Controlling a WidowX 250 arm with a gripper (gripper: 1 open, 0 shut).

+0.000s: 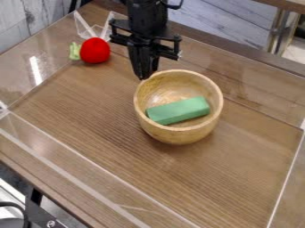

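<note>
My black gripper (145, 61) hangs upright over the back left rim of a wooden bowl (179, 134), its narrow fingertips just above that rim. Whether the fingers are apart or together is hard to make out. Inside the bowl lies a green block (177, 110). A red round object (96, 51), like a tomato with green leaves at its left, sits on the table to the left of the gripper.
The wooden table (84, 125) is otherwise clear at the front, left and right. A pale wall (30, 27) runs along the back left, a wooden ledge shows at the top right, and cables are at the bottom left.
</note>
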